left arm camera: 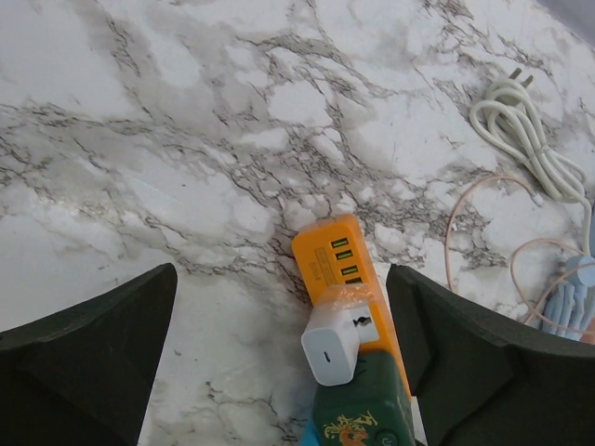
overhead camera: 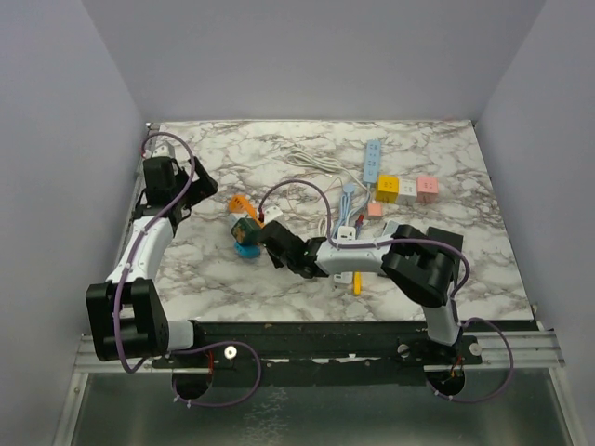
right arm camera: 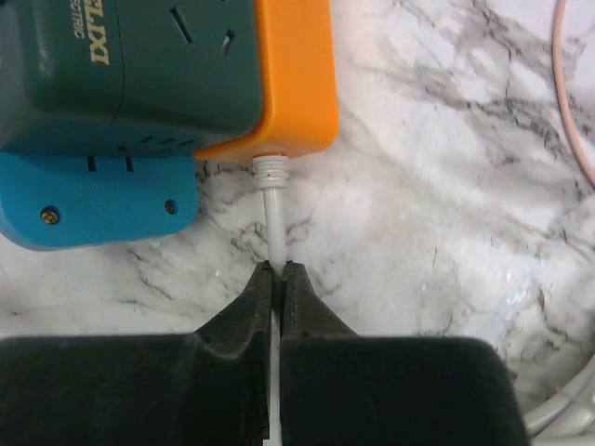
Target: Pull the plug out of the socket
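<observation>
An orange power strip (left arm camera: 332,249) lies on the marble table, left of centre in the top view. A white plug (left arm camera: 330,346) sits on the strip, with a dark green block (left arm camera: 364,404) beside it. A blue piece (right arm camera: 102,200) shows under the green block. From the strip's end runs a white cord (right arm camera: 274,218), and my right gripper is shut on it, close to the strip. My left gripper stands open above the strip, its fingers wide apart and nothing gripped. How firmly plug and block sit in the strip cannot be told.
A coiled white cable (overhead camera: 311,160) lies at the back. Further right are a blue strip (overhead camera: 372,162), yellow block (overhead camera: 387,190), white block (overhead camera: 406,191) and pink block (overhead camera: 427,189). A white strip (overhead camera: 347,234) is partly behind my right arm. The front left of the table is clear.
</observation>
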